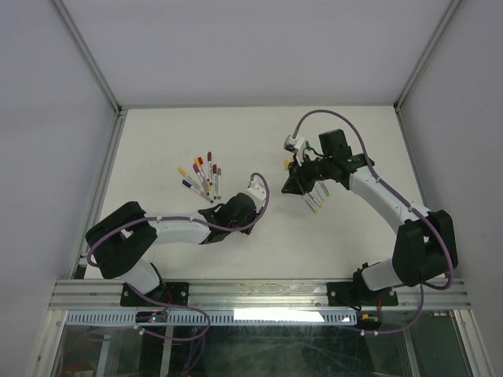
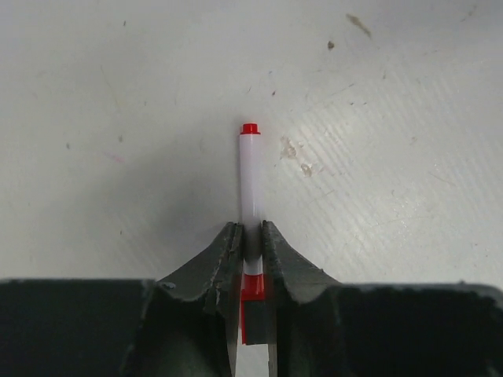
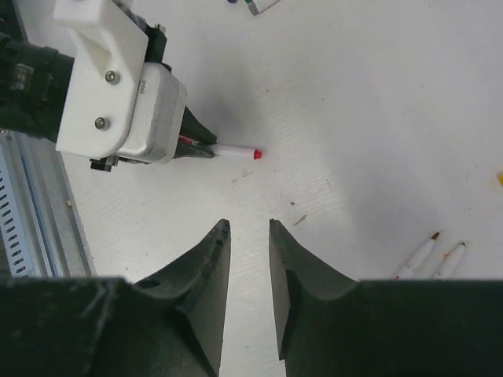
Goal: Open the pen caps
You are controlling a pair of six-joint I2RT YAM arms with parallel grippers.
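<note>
In the left wrist view my left gripper has its fingers closed in around a white marker (image 2: pixel 250 173) with a red end and a red cap between the fingers. The right wrist view shows that marker (image 3: pixel 234 150) sticking out of the left gripper's tip, lying on the table. My right gripper stands open in the air over the table's middle-right, nothing between its fingers, apart from the left one.
Several markers lie in a fan at the table's back left (image 1: pixel 203 177). More markers (image 1: pixel 313 203) lie under the right arm. The table's front middle (image 1: pixel 299 251) is clear.
</note>
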